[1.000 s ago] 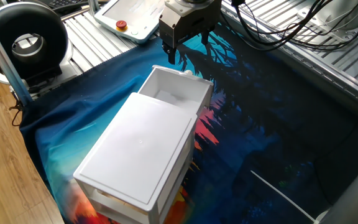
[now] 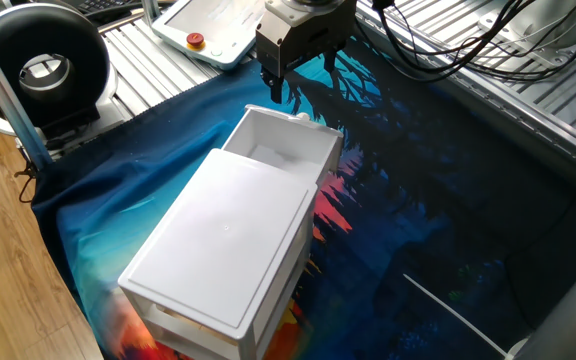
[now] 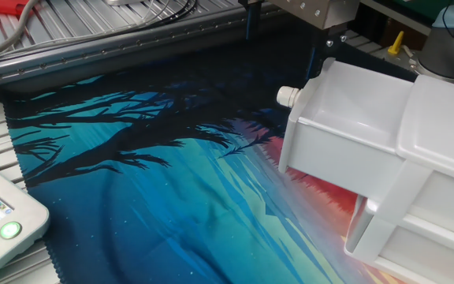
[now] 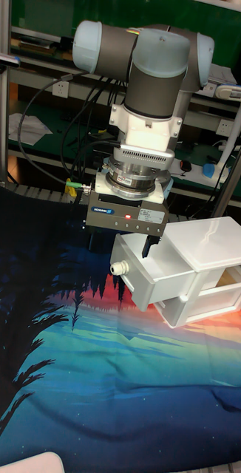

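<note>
A white drawer cabinet (image 2: 213, 235) stands on the printed cloth, its top drawer (image 2: 281, 150) pulled part way out. That drawer looks empty inside. On its front is a round white knob (image 3: 288, 96), which also shows at the drawer's left end in exterior view 3. My gripper (image 2: 304, 76) hangs near the drawer's front, its two dark fingers (image 4: 92, 236) wide apart and nothing visible between them. In exterior view 2 one finger (image 3: 317, 52) appears just behind the drawer; whether it touches cannot be told.
A printed cloth (image 3: 156, 197) covers the table, with broad clear room in front of the drawer. A tablet-like controller with a red button (image 2: 196, 41) rests at the table's edge. Black cables (image 2: 468, 50) lie on the slatted surface behind. A thin white rod (image 2: 453, 312) crosses the cloth.
</note>
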